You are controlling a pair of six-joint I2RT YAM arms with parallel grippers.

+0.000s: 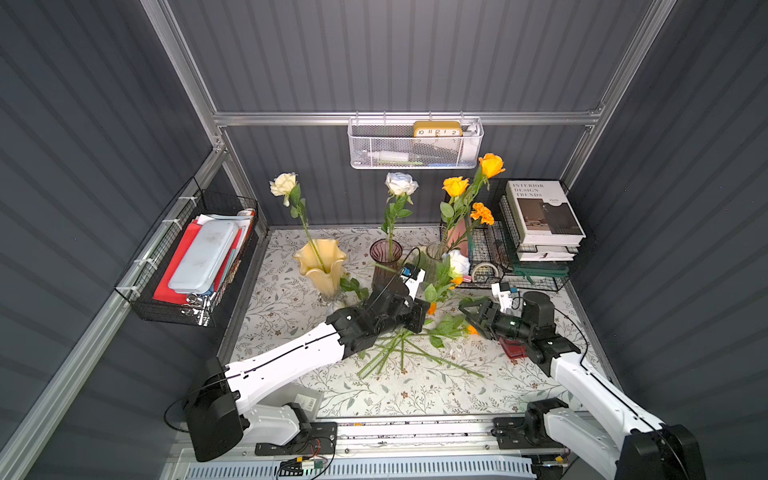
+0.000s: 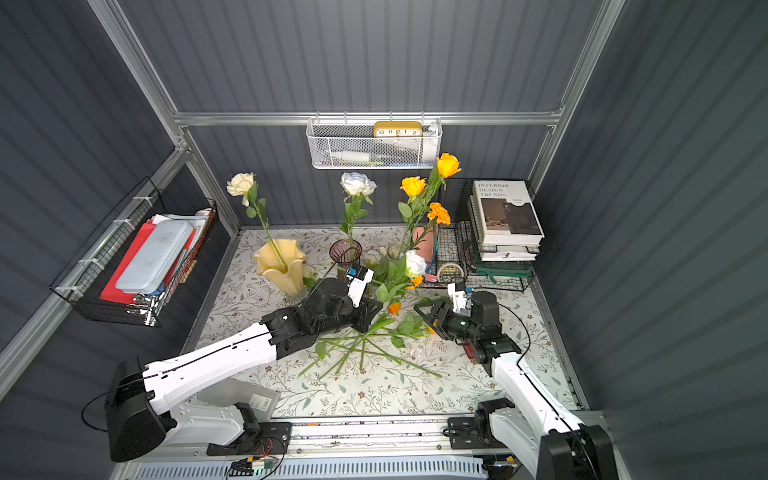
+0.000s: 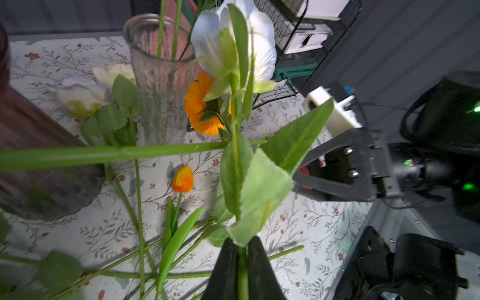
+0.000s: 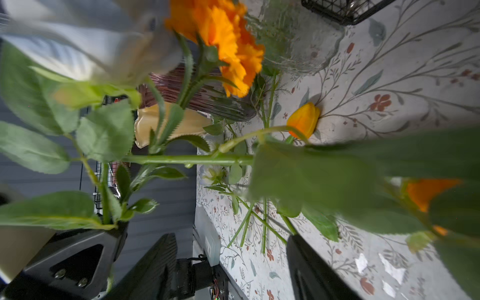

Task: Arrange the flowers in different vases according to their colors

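My left gripper is shut on a green stem topped by a white flower [image 3: 235, 45], raised above the table. An orange blossom [image 3: 202, 102] shows just behind that flower; whether its stem is also in my grip, I cannot tell. Facing it from the right, my right gripper is open, with blooms, leaves and stems seen beyond its gap. The yellow vase [image 1: 320, 272] and purple vase [image 1: 386, 250] each hold a pale rose. Yellow and orange flowers [image 1: 456, 186] stand in the clear vase [image 3: 160, 85]. An orange tulip [image 3: 183, 179] lies on the table.
Several loose stems [image 1: 400, 352] cross in the middle of the table, and pale blooms [image 3: 82, 97] lie by the clear vase. A wire basket [image 1: 484, 260] and books [image 1: 546, 212] stand back right. The table's front strip is clear but for a flat grey box at the left.
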